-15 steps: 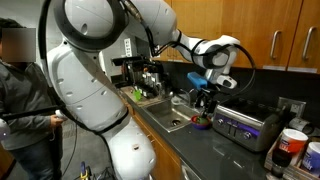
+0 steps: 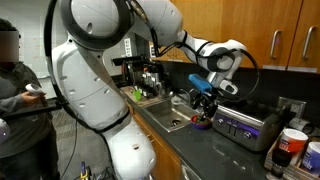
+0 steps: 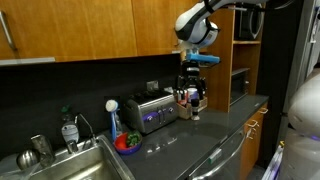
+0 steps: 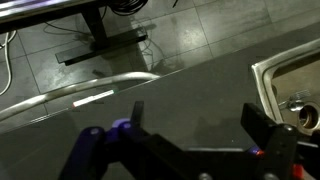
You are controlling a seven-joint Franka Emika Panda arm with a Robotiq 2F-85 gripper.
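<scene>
Above the dark counter [image 2: 185, 145] my gripper [image 2: 209, 112] hangs open. In the wrist view the two black fingers of the gripper stand wide apart, with bare counter between them. A red bowl [image 3: 127, 142] holding green and other coloured items rests on the counter by the sink; in the wrist view only a sliver of red shows at the lower right, partly hidden by the gripper. A blue-and-white brush-like thing [image 3: 113, 112] stands upright at the bowl. The toaster [image 3: 152, 108] sits against the back wall.
The sink [image 2: 173, 115] lies left of the bowl, with bottles behind it. Stacked cups and cans [image 2: 291, 145] stand at the right in a rack. The counter's front is clear. A person stands at the far left.
The gripper has shifted slightly and tilted over the counter. The person at the left has moved a little. The objects on the counter look unmoved.
</scene>
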